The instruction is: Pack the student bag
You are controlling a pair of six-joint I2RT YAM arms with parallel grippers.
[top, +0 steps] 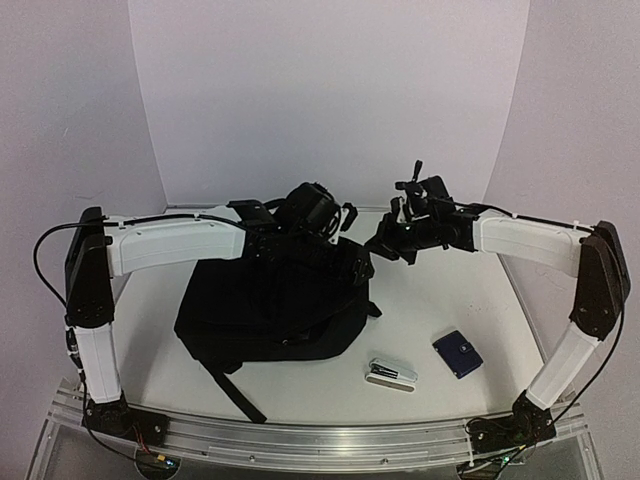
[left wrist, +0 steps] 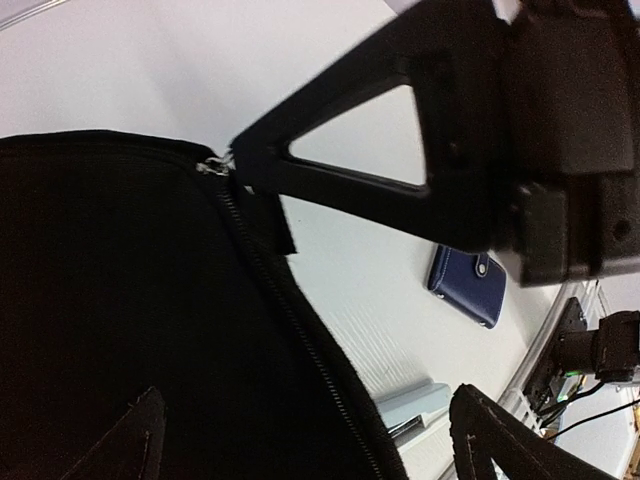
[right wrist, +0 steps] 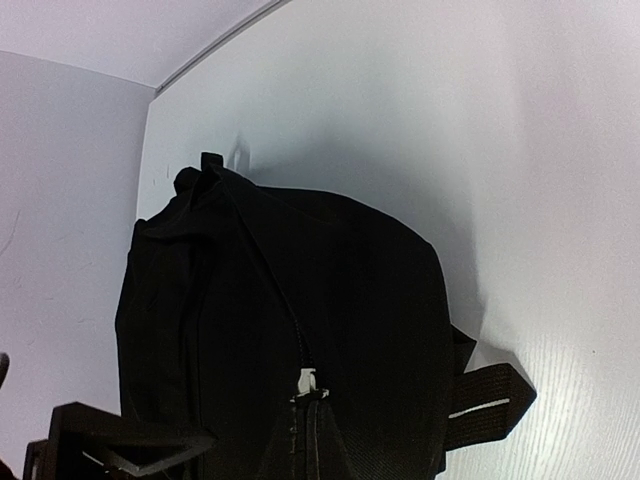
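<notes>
The black bag [top: 265,310] lies at left centre of the table, with a zip along its edge. My right gripper [top: 379,247] is at the bag's back right corner. In the left wrist view, its fingertips meet at the metal zip slider [left wrist: 212,166]; the right wrist view shows the slider's light pull [right wrist: 307,381] at the tips of the closed fingers. Over the bag's right part hovers my left gripper [top: 360,266], its fingers [left wrist: 480,440] spread wide with bag fabric below. A dark blue snap wallet [top: 458,354] and a pale stapler-like object [top: 391,375] lie on the table.
A bag strap [top: 236,397] trails toward the table's front metal rail [top: 310,445]. Another strap end [right wrist: 490,405] sticks out from the bag's side. Bare table [top: 430,295] lies right of the bag. Both grippers are close together above the bag's right side.
</notes>
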